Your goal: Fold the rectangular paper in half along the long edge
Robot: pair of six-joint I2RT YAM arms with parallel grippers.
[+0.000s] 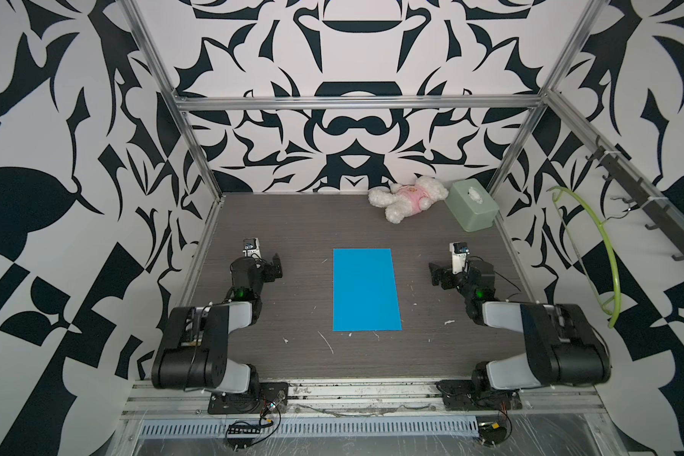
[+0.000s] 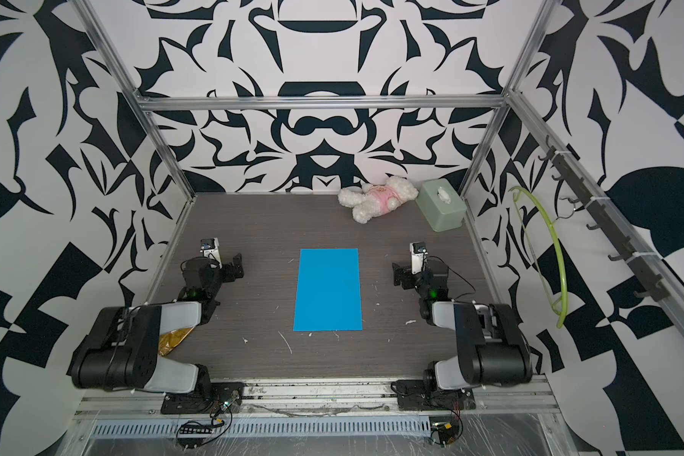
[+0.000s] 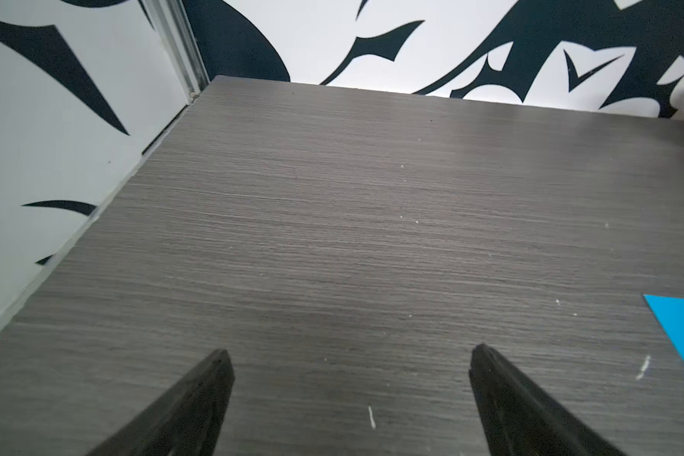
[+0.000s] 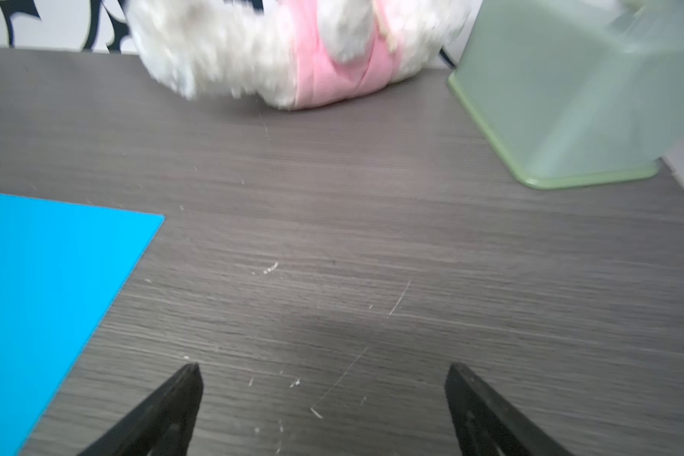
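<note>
A flat, unfolded blue rectangular sheet of paper (image 1: 366,289) lies mid-table, long edges running front to back; its edges show in both wrist views. My left gripper (image 1: 273,266) hovers left of the paper and my right gripper (image 1: 439,273) right of it, both apart from it. In the left wrist view the two fingertips (image 3: 485,364) stand wide apart over bare table. The right wrist view likewise shows spread fingertips (image 4: 463,387) with nothing between them.
A white plush toy (image 1: 393,199) with pink clothing lies at the back right, beside a pale green box (image 1: 471,212). The back left of the dark table (image 1: 281,220) is clear. Walls and rails border the sides.
</note>
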